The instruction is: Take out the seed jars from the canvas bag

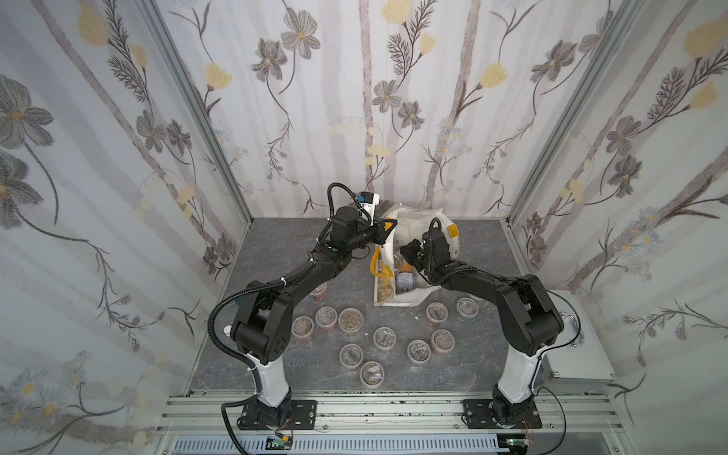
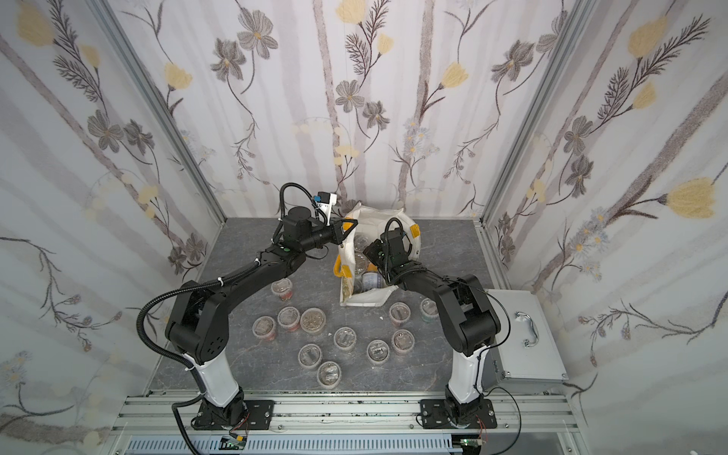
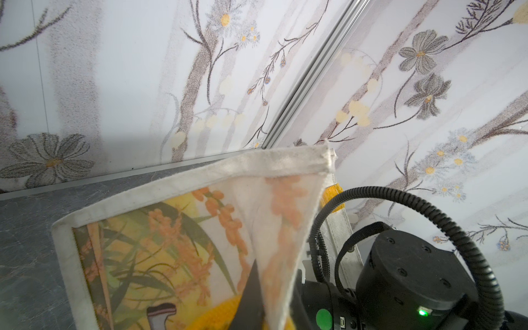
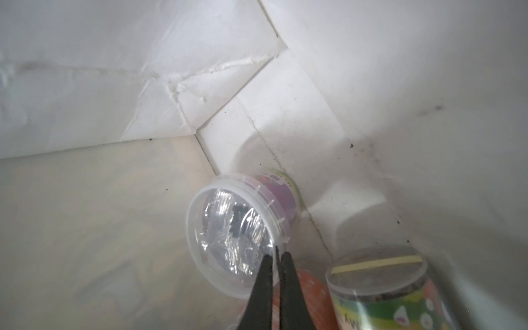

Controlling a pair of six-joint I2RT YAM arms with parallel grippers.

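Observation:
The white canvas bag [image 1: 405,298] stands open at centre back. My left gripper is shut on the bag's rim, whose folded printed side [image 3: 165,242] fills its wrist view. Inside, my right gripper is shut, its tips at the near lid edge of a tipped clear jar [image 4: 231,225] with a purple label; nothing clearly shows between them. A jar with a yellow strip on its lid [image 4: 376,269] and an orange jar [image 4: 313,302] lie below it.
Several seed jars [image 1: 350,319] stand across the grey table [image 1: 258,250] in front of and left of the bag. A metal box [image 2: 527,341] is beyond the table's right edge. The back left of the table is otherwise clear.

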